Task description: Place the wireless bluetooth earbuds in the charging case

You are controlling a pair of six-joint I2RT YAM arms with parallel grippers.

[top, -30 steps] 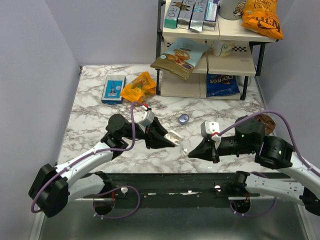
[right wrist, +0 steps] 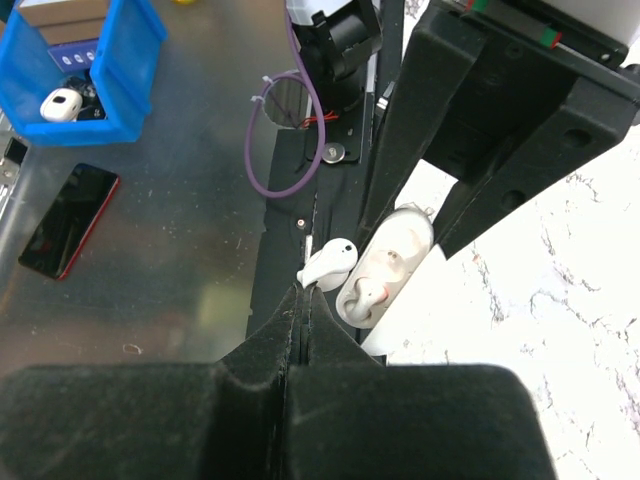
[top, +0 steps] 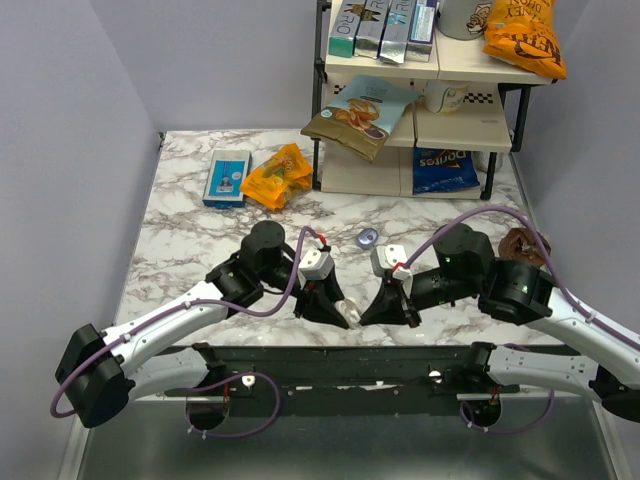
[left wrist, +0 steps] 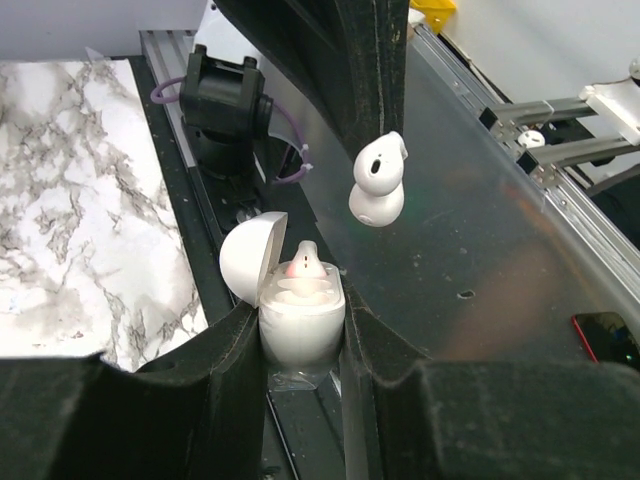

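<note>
My left gripper [top: 334,312] is shut on the white charging case [left wrist: 300,325], whose lid [left wrist: 245,258] stands open. In the right wrist view one earbud [right wrist: 370,295] sits in a slot of the case [right wrist: 398,250]. Another white earbud [right wrist: 330,262] is at the fingertips of my shut right gripper, just beside the case. In the left wrist view this earbud [left wrist: 377,180] appears above and right of the case, apart from it, at the right gripper's tip.
The marble table [top: 180,270] ends just below both grippers. A shelf [top: 460,135] with packets and boxes stands at the back. A small blue-grey object [top: 367,238] lies behind the grippers, near an orange bag [top: 275,178] and a blue box [top: 226,178].
My left gripper has turned and moved toward the front edge with the case. The right gripper has shifted left and slightly down in the top view, closing on the case's position.
</note>
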